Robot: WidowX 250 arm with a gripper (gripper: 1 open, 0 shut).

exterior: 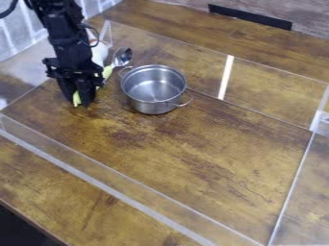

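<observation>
The black gripper (77, 88) hangs low at the left, shut around a light green elongated object (80, 99) that is mostly hidden behind it. A steel pot (153, 88) with side handles stands just right of the gripper. Behind the gripper, a white item (104, 54) is partly visible.
The wooden tabletop (218, 159) is clear at the centre and front. Transparent low walls border the work area, and a dark slot (251, 16) shows at the back right.
</observation>
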